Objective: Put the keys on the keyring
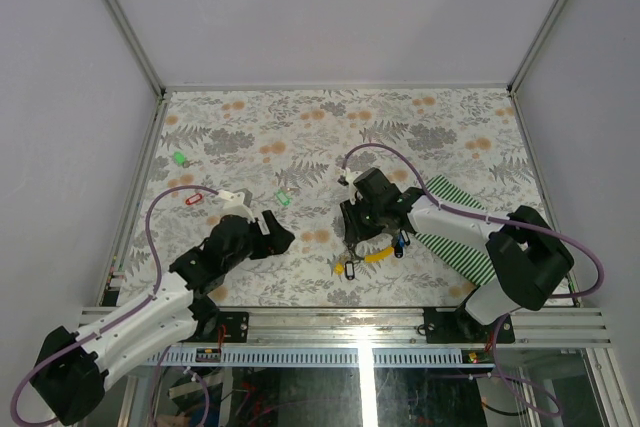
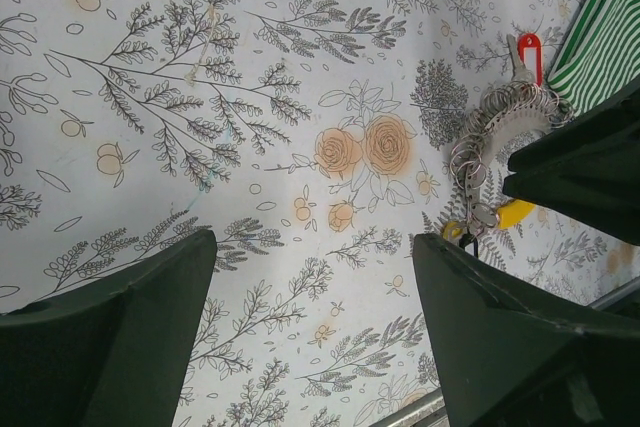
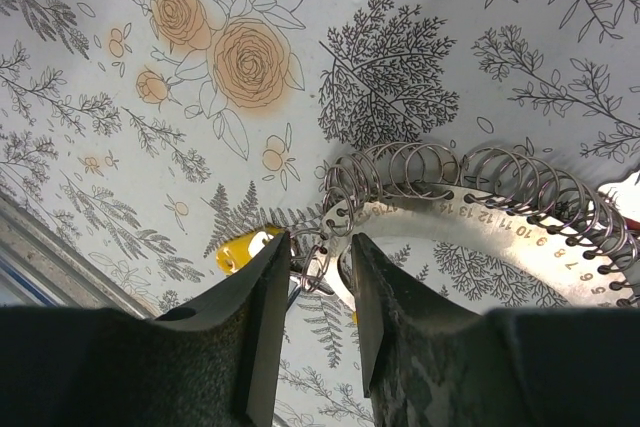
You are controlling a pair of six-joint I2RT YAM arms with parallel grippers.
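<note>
Beneath my right gripper lies the keyring, a curved numbered metal plate (image 3: 490, 217) with many wire loops (image 3: 420, 167) along its edge. The right fingers stand a little apart over the plate's end; a small ring (image 3: 318, 265) shows in their gap, and whether they touch it I cannot tell. Beside that end is a yellow-headed key (image 3: 246, 249). A red-headed key (image 2: 530, 55) is at the keyring's far end in the left wrist view. My left gripper is open over bare cloth, with nothing between its fingers.
Loose keys with green (image 1: 180, 158), red (image 1: 194, 199) and green (image 1: 283, 197) heads are on the left and middle of the patterned cloth. A black-headed key (image 1: 349, 270) lies near the front edge. Green-striped fabric (image 1: 455, 232) covers the right side; the back is clear.
</note>
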